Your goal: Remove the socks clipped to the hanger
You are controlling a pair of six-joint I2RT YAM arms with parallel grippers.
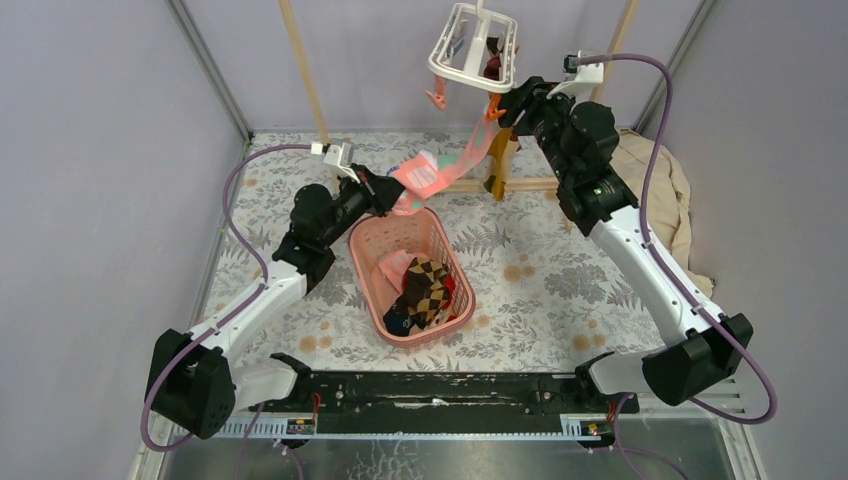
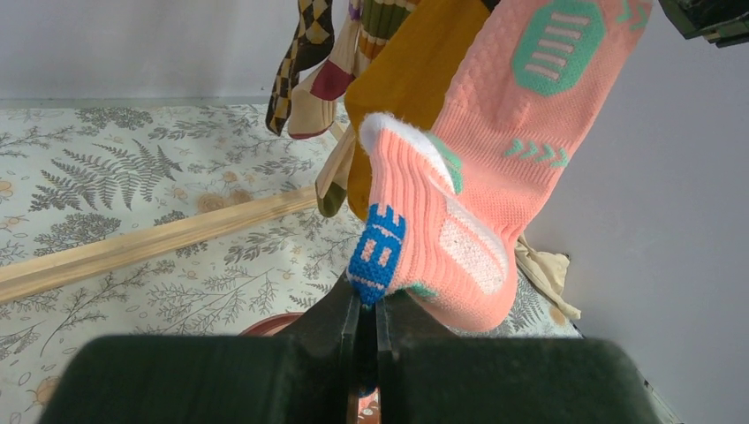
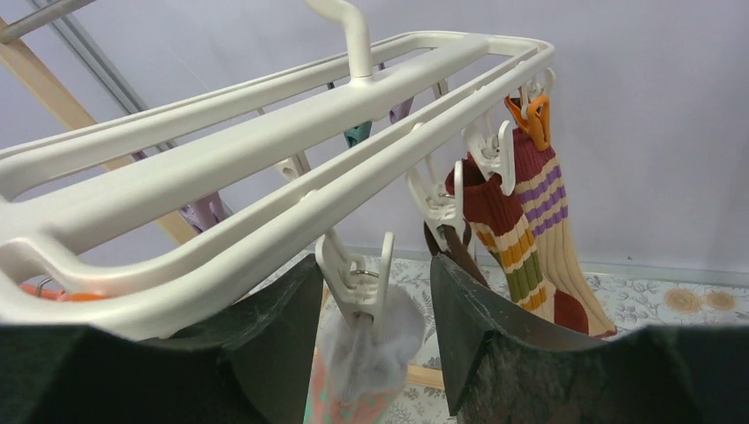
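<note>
A pink sock [image 1: 425, 172] with green and white patterns stretches from the hanger [image 1: 447, 62] down to my left gripper [image 1: 393, 194]. In the left wrist view, the left fingers are shut on the blue-marked end of this sock [image 2: 459, 221]. The right gripper is part open beneath the hanger's white bar [image 3: 291, 221]. A white clip [image 3: 360, 287] lies between its two fingers, apart from the right-hand one. From that clip hangs fluffy whitish cloth [image 3: 371, 344] with pink below it. More socks, including a striped maroon one [image 3: 503, 230], hang from other clips.
Under the left gripper a pink basket [image 1: 365, 285] holds several socks. A wooden bar [image 1: 530, 184] crosses the floor behind it. Beige cloth [image 1: 650, 190] lies at the right wall. Patterned floor is clear right of the basket.
</note>
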